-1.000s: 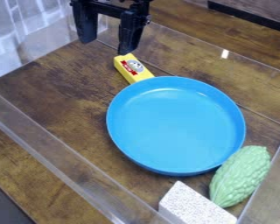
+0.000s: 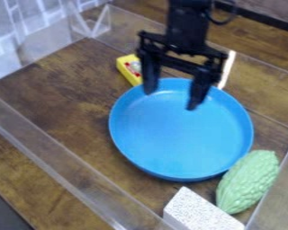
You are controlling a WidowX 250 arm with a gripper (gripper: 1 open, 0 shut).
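Note:
The dark gripper (image 2: 175, 76) is blurred above the back of a blue plate (image 2: 180, 131), its two fingers spread apart, with nothing visible between them. Partly hidden behind its left finger, a yellow packet (image 2: 129, 68) with a red-and-white label lies just beyond the plate.
A green ridged object (image 2: 247, 181) lies at the plate's front right, and a white speckled block (image 2: 201, 212) is at the front edge. A pale object behind the right finger is unclear. Clear walls border the wooden surface; the left part of the floor is bare.
The gripper has moved right and toward the camera, from the back left to over the plate's rear, now covering part of the yellow packet. The plate and other objects look unmoved.

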